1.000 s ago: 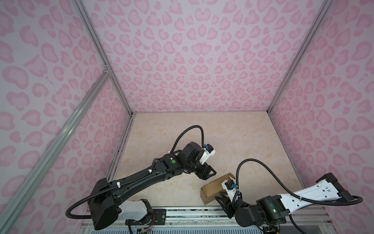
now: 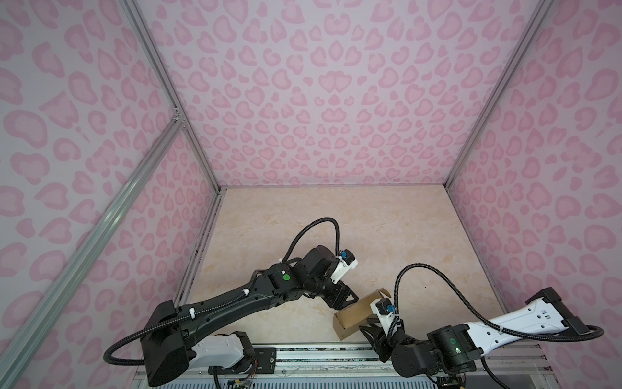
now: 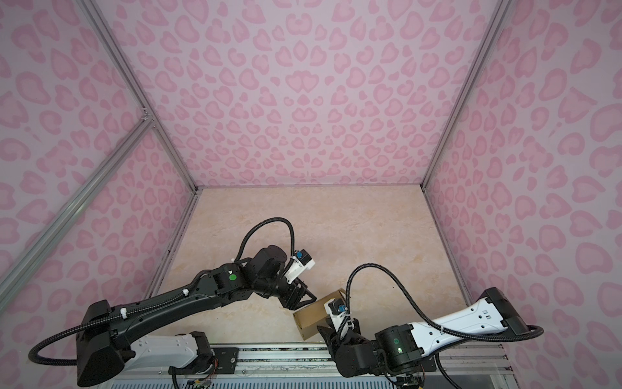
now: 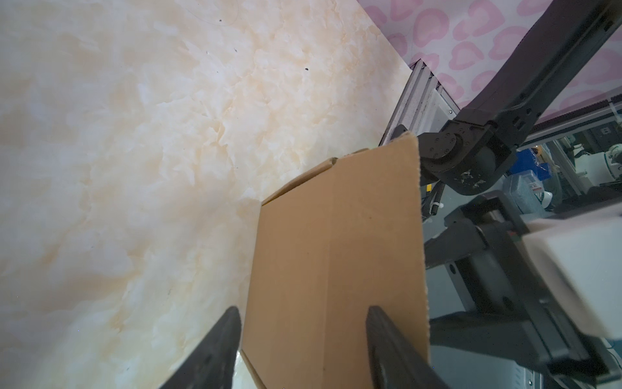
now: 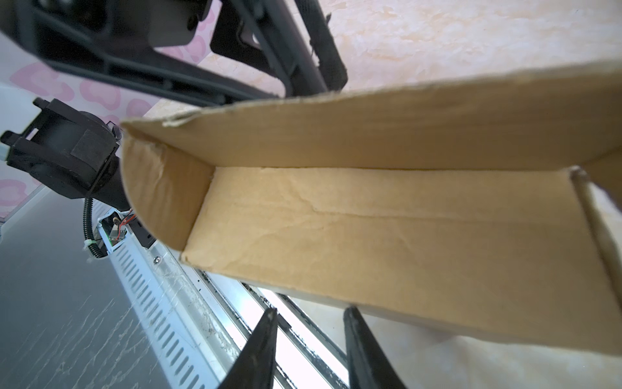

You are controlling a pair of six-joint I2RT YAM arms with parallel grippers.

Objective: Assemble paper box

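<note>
An open cardboard box [image 2: 354, 314] [image 3: 311, 314] [image 5: 388, 246] stands at the table's front edge, between my grippers. My left gripper [image 2: 347, 300] [image 3: 306, 300] is just above and left of it; in the left wrist view its blurred fingertips stand apart over a brown side panel [image 4: 304, 259]. My right gripper is low at the box's near side, its fingertips apart and below the box's edge, with the interior and raised flaps facing it. In the top views the box partly hides behind the right gripper.
The marble-patterned table [image 2: 350, 227] is clear behind and to both sides. A metal rail [image 2: 311, 347] runs along the front edge. Pink heart-patterned walls enclose the sides and back.
My left gripper has moved down toward the box from a little higher up. The right arm and the box look almost unchanged.
</note>
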